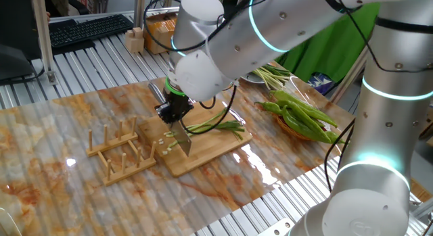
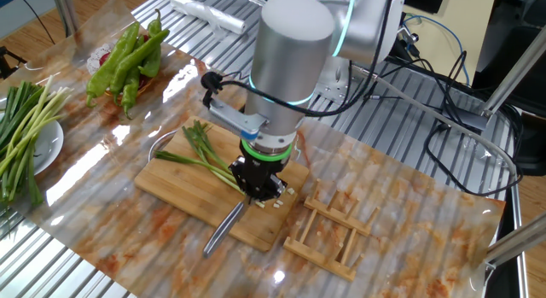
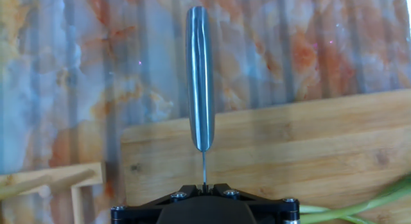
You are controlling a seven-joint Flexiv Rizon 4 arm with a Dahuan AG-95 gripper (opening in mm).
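My gripper point(image 1: 174, 118) is shut on a metal knife, its fingers pinching the thin part below the handle point(image 3: 201, 76). In exterior view 1 the broad blade point(image 1: 181, 138) points down over the left part of the wooden cutting board point(image 1: 186, 166). Green onion stalks point(image 2: 201, 144) lie across the board, with small white cut pieces point(image 1: 162, 142) near the blade. Whether the blade's edge touches the board or a stalk I cannot tell. In the wrist view the blade is hidden beneath the gripper.
Beside the board stands a wooden peg rack point(image 1: 115, 159). A basket of green peppers point(image 1: 295, 118) is on the table's other side, near a plate of more green onions point(image 2: 30, 140). The marble-patterned tabletop point(image 1: 47, 195) lies clear in front of the rack.
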